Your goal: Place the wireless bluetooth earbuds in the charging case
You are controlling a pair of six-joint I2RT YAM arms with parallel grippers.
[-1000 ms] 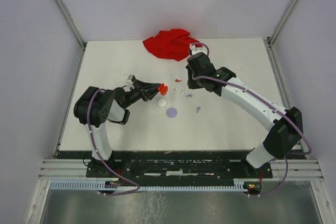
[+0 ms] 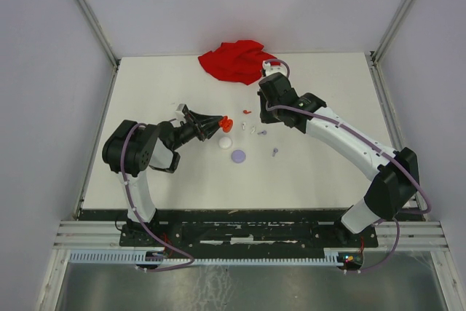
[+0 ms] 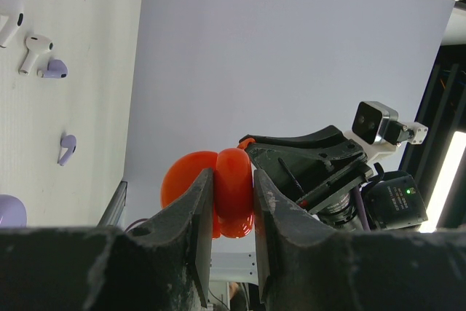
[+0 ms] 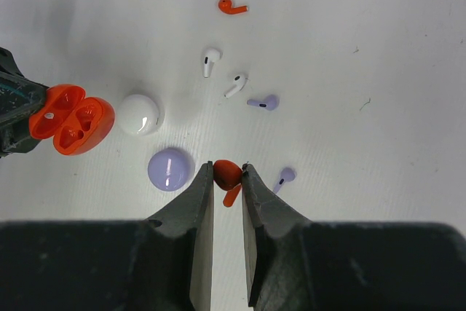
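The red charging case is open at the left of the right wrist view, its two earbud slots facing up and looking empty. My left gripper is shut on this case, holding it above the table. In the right wrist view, a red earbud is pinched between the fingertips of my right gripper, stem sticking out below. The held earbud and the case are clearly apart. Another red earbud lies on the table at the far side.
White earbuds and purple earbuds lie loose between the arms. A closed white case and a purple case stand nearby. A red cloth rests at the table's back edge. The front of the table is free.
The right arm has shifted very slightly; the left arm and the things on the table look the same.
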